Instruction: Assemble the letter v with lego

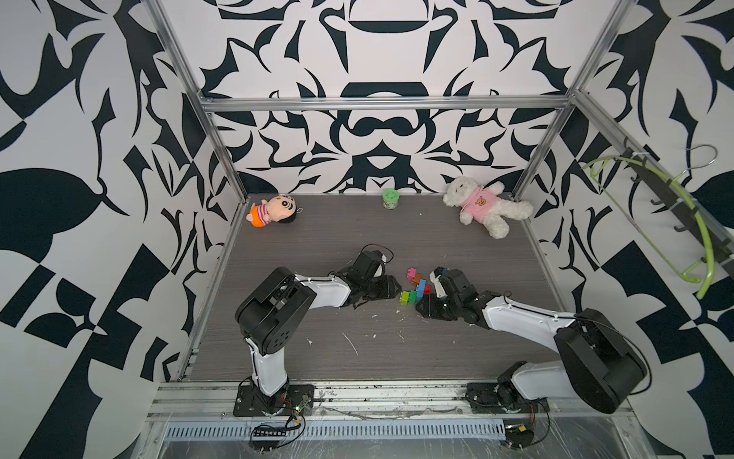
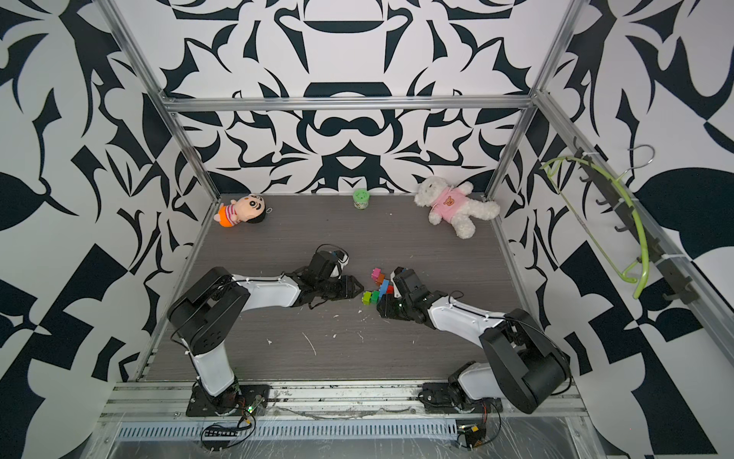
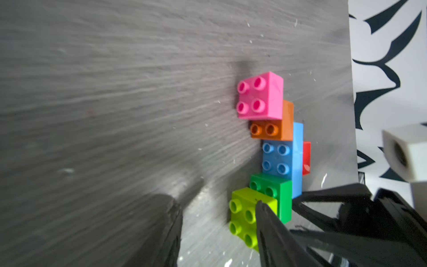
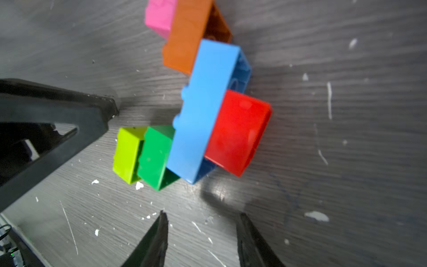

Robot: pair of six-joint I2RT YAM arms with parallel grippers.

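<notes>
A cluster of bricks lies on the table: pink (image 3: 260,95), orange (image 3: 284,126), blue (image 4: 202,106), red (image 4: 235,131), green (image 4: 153,155) and lime (image 3: 242,218), in a bent line with the red beside the blue. My left gripper is low just left of the lime brick, fingers apart, nothing clearly held. My right gripper stands open beside the bricks on the near right, with empty fingers.
A doll (image 1: 271,210), a green tub (image 1: 390,197) and a white teddy (image 1: 485,206) lie along the back of the table (image 1: 321,237). The front of the table is clear apart from scraps.
</notes>
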